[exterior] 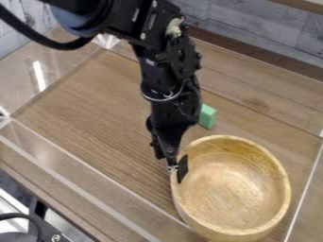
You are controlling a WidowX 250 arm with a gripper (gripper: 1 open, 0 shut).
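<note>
A black robot arm reaches down from the top centre, its gripper [171,163] low at the left rim of a round wooden bowl [237,194] on the right of the table. Whether the fingers are open or shut, or have the rim between them, is hard to tell. Behind the arm, a small green block [207,116] is partly visible.
The wooden tabletop [82,123] is clear to the left of the arm. A light wood-panelled wall stands at the back right, and a black cable shows at the bottom left corner.
</note>
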